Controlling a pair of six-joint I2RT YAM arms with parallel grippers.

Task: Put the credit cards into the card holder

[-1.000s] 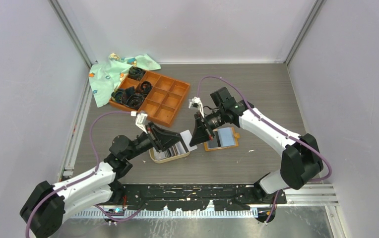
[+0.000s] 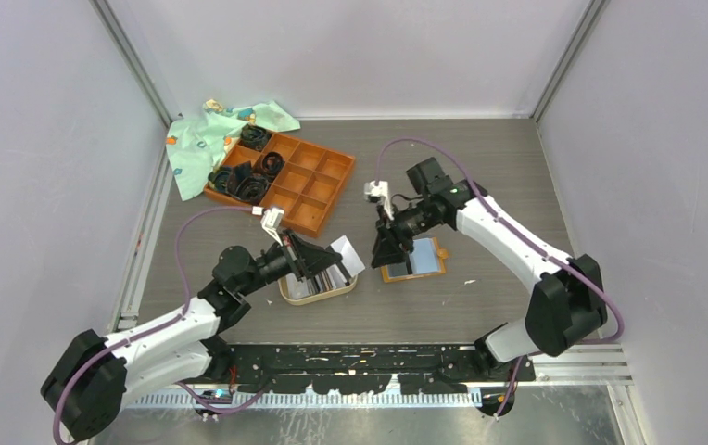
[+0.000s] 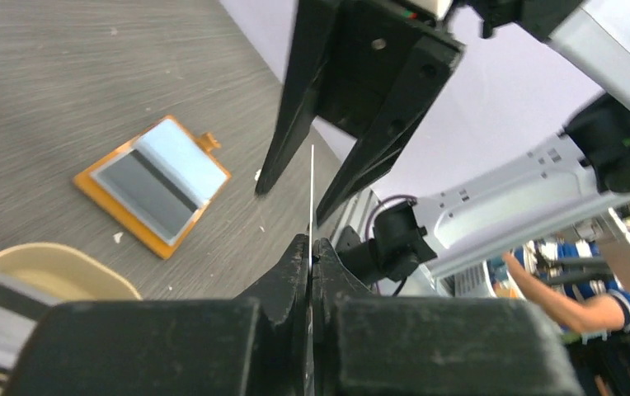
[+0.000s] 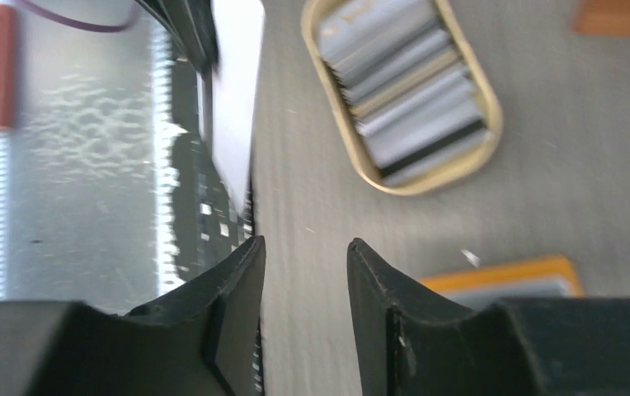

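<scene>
In the top view a white card [image 2: 348, 255] sticks out from my left gripper [image 2: 337, 259], which is shut on it. The left wrist view shows that card [image 3: 312, 194] edge-on, upright as a thin line; in the right wrist view its white face [image 4: 237, 91] shows. My right gripper is open, its fingers apart with nothing between them, just right of the card. An oval beige basket [image 4: 500, 124] below the left gripper holds several cards. The orange-framed flat holder [image 3: 159, 247] lies on the table under the right gripper, with grey and light blue surfaces inside.
At the back left stands an orange compartment tray [image 2: 318, 218] with black coiled cables. A patterned green cloth [image 2: 188, 158] lies beside it. The grey table [image 2: 480, 306] is clear to the right and at the back right. Both grippers are close together above the middle.
My right gripper has opened from the card and drawn away to the right. The card stays in my left gripper, now more exposed and tilted; the left arm has barely moved.
</scene>
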